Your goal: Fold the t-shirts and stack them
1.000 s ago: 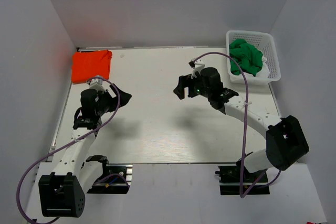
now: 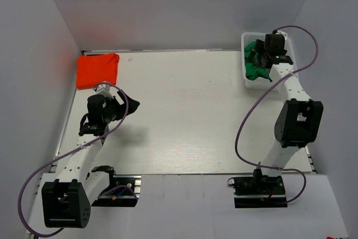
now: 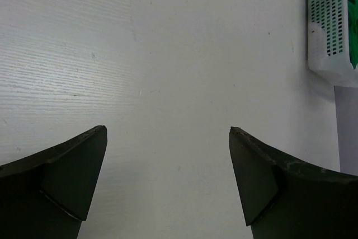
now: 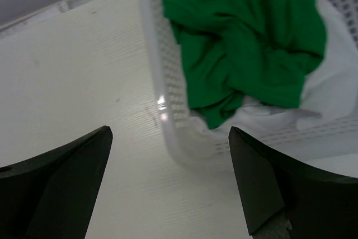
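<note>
In the top view a folded red-orange shirt [image 2: 97, 70] lies flat at the table's far left corner. A crumpled green shirt [image 2: 255, 70] rests in the white basket [image 2: 248, 84] at the far right, with white cloth [image 4: 331, 90] under it in the right wrist view. My right gripper [image 2: 256, 50] is over the basket's left part, apart from the green shirt, its fingers [image 4: 67, 180] spread and empty. Above the left side of the table, nearer than the red-orange shirt, my left gripper [image 2: 129, 104] stands open over bare surface.
The white table [image 2: 184, 110] is clear across its middle. Grey walls [image 2: 173, 9] border it at the back and sides. Purple cables [image 2: 246, 117] arch along both arms.
My right arm has swung right from above the table's middle to the basket, its gripper still open. The left arm and the shirts have barely moved, if at all.
</note>
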